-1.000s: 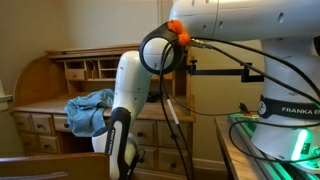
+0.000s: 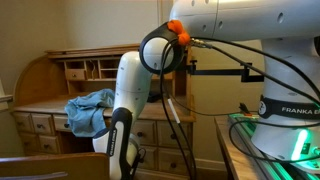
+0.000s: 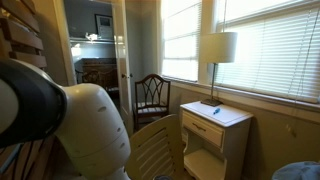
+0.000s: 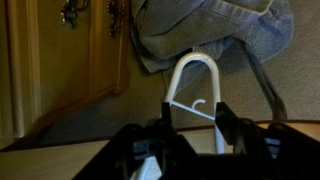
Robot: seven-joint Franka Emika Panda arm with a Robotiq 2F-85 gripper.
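Note:
My gripper is at the bottom of the wrist view, its dark fingers apart. A white plastic piece shaped like a hanger, with a narrow rounded end and a small hook, lies in front of the fingers and runs back between them. Whether either finger touches it cannot be made out in the dim light. In exterior view 1 the arm reaches down behind a wooden edge, which hides the gripper and the white piece there.
Grey cloth lies on the floor beyond the white piece, with a dark strap beside it. Wooden furniture stands close on the left. A wooden edge crosses below the fingers. Behind the arm is a desk with a blue cloth on it.

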